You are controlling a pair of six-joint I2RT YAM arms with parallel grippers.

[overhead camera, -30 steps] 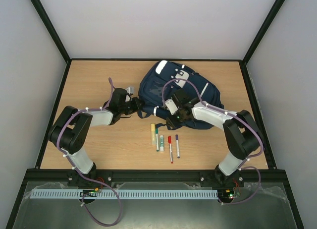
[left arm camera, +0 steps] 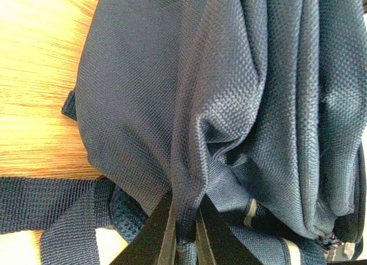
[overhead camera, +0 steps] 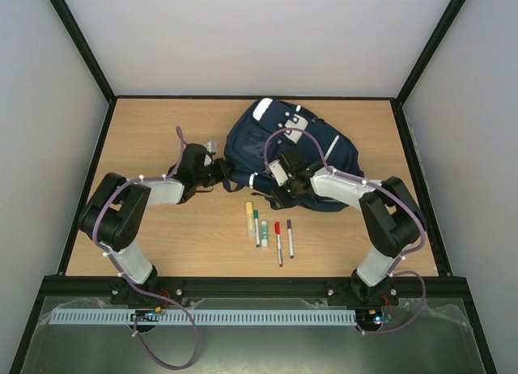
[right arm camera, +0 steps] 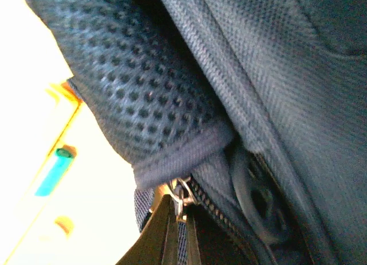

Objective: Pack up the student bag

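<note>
The navy backpack (overhead camera: 251, 139) lies across the back right of the table. My left gripper is shut on a fold of its fabric at the bag's left end, with straps beside it. My right gripper is shut at the bag's front edge, at a zipper (right arm camera: 215, 213) with a metal puller (right arm camera: 182, 193) just at its fingertips; whether the puller is between them is hard to tell. In the top view, a yellow glue stick (overhead camera: 250, 218), green marker (overhead camera: 256, 228), small white-green tube (overhead camera: 265, 235), red marker (overhead camera: 278, 244) and purple marker (overhead camera: 290, 240) lie below the bag.
The wooden table (overhead camera: 146, 131) is clear at the back left and front right. Dark frame edges and white walls bound it. Purple cables loop over both arms.
The right arm has shifted very slightly at the bag's front edge. The left arm and the markers look the same.
</note>
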